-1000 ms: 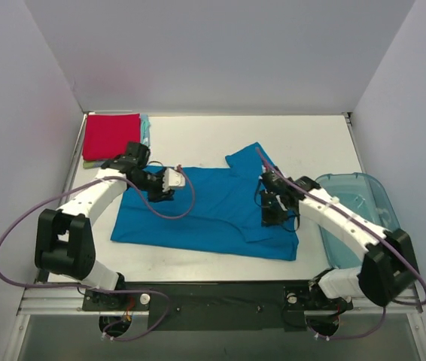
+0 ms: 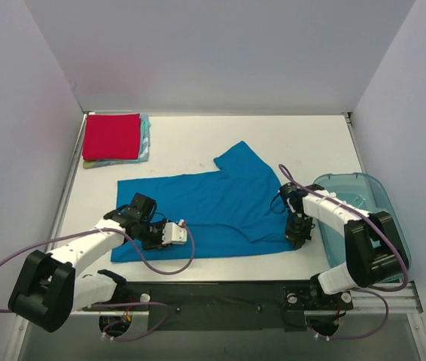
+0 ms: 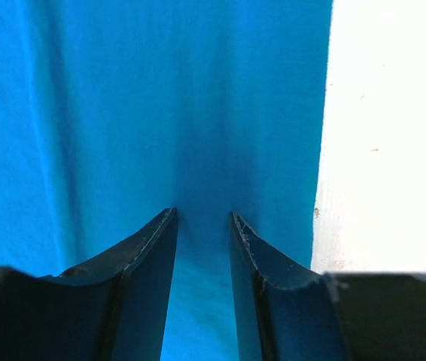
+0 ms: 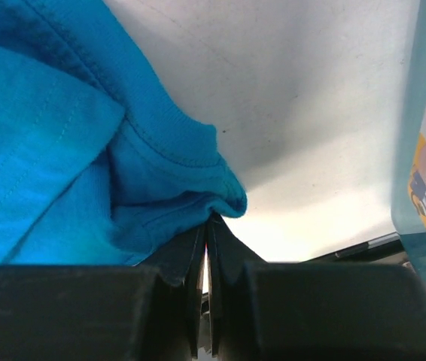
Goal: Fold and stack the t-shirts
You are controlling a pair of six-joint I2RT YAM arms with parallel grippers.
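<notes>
A blue T-shirt (image 2: 190, 195) lies spread across the table's front middle, with a sleeve reaching toward the back right. My left gripper (image 2: 156, 244) is low over its near left part; in the left wrist view the fingertips (image 3: 166, 218) are slightly apart over plain blue fabric (image 3: 123, 113). My right gripper (image 2: 298, 239) is at the shirt's near right corner; in the right wrist view it is shut at the bunched edge (image 4: 168, 158), whose cloth hides the tips. Behind at the left, a folded red shirt (image 2: 112, 137) lies on a light blue patterned folded one.
A translucent teal bin (image 2: 371, 188) stands at the right edge, beside the right arm. Bare white table (image 2: 175, 135) shows at the back, around the stack and right of it. Walls rise at both sides and behind.
The left gripper has moved toward the front. The right gripper has moved right and forward to the shirt's corner. The blue shirt has shifted slightly toward the front and left.
</notes>
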